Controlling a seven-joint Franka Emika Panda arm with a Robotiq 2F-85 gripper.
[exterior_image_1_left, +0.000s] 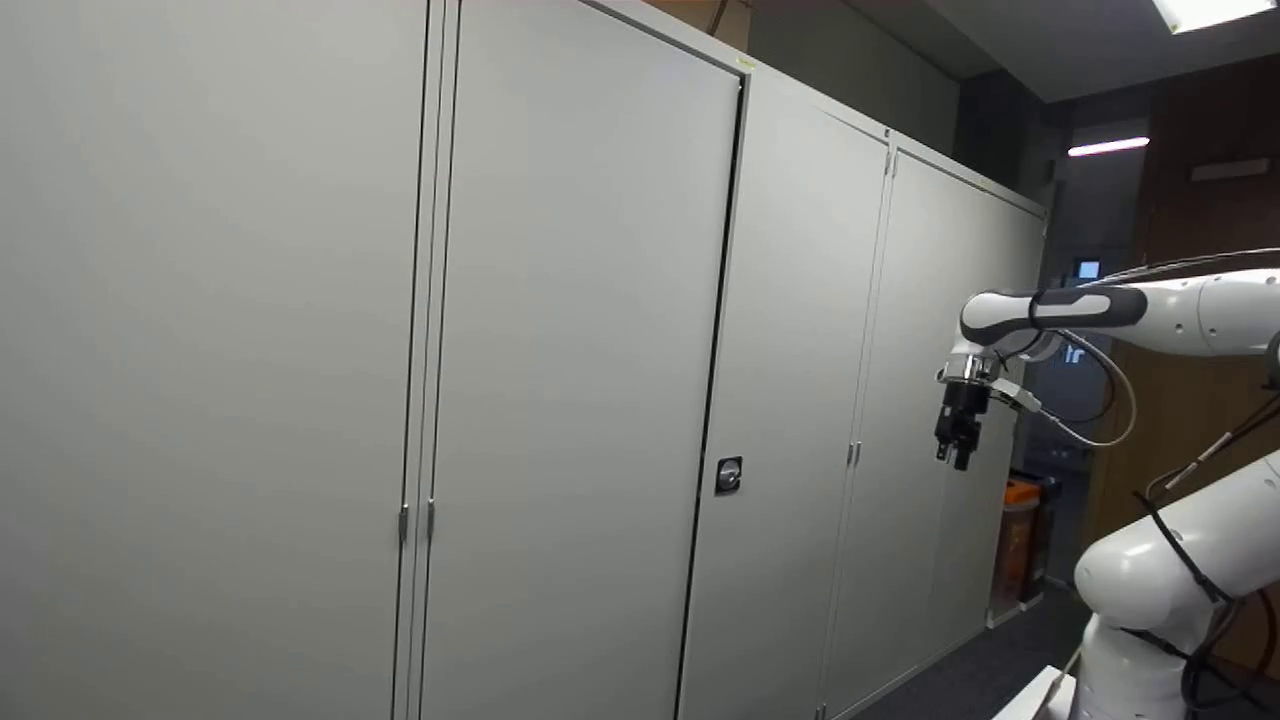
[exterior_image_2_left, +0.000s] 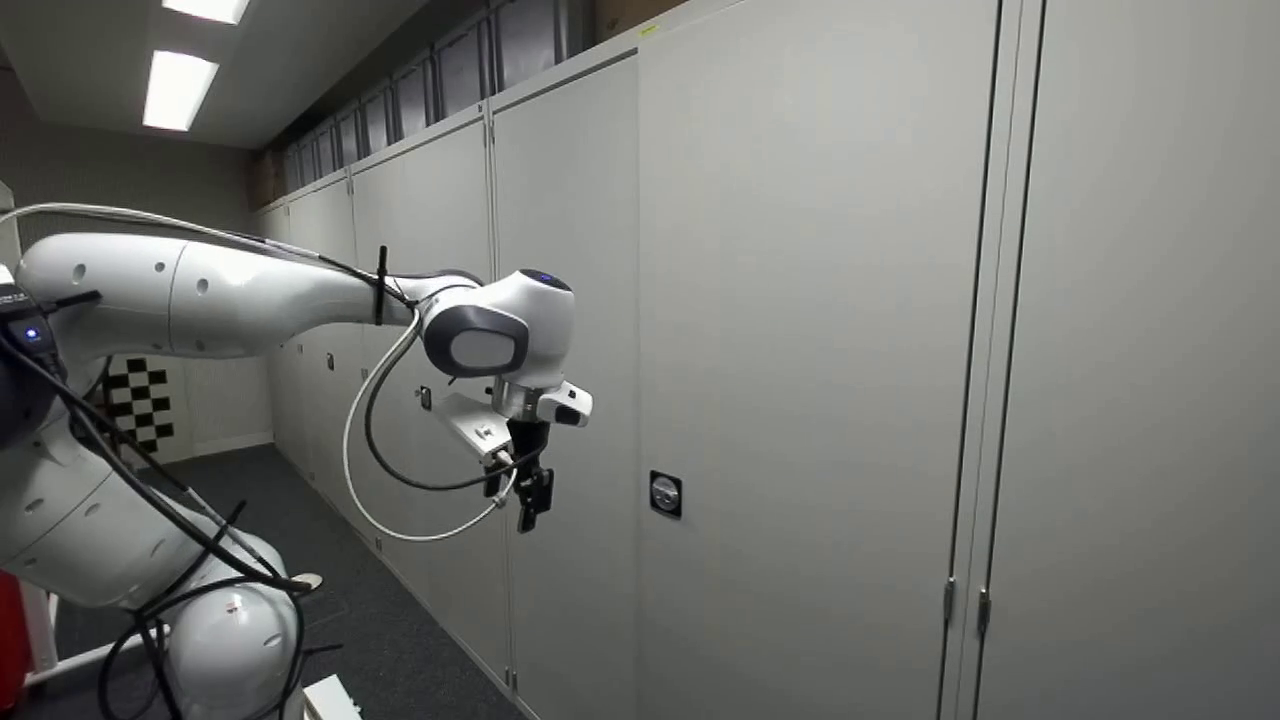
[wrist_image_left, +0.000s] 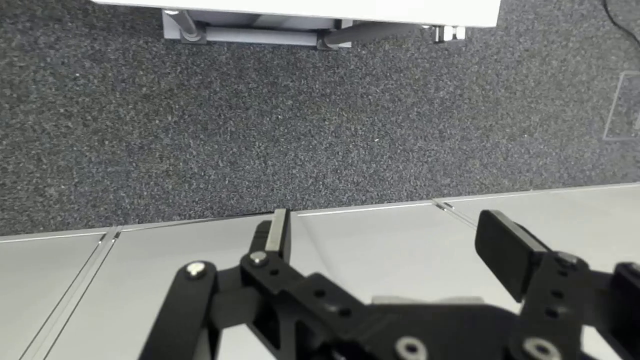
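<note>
My gripper (exterior_image_1_left: 951, 454) hangs pointing down in front of the grey cabinets, at the right of exterior view 1. The wrist view shows its black fingers (wrist_image_left: 277, 231) wide apart, with nothing between them. A round metal handle on a dark square plate (exterior_image_1_left: 728, 475) is set in the cabinet door (exterior_image_1_left: 786, 360) to the gripper's left. From the other side, in exterior view 2, that handle (exterior_image_2_left: 666, 493) appears to the right of the gripper (exterior_image_2_left: 524, 504), which is clear of it. Every cabinet door in view looks closed except the one with the round handle, which is slightly ajar.
Vertical seams and small hinges (exterior_image_1_left: 404, 524) run between the doors. An orange-topped bin (exterior_image_1_left: 1018, 496) stands at the far end. Dark carpet (wrist_image_left: 300, 120) lies bare between the cabinets and a white platform (wrist_image_left: 300, 11). A loose cable (exterior_image_2_left: 360, 432) loops below the wrist.
</note>
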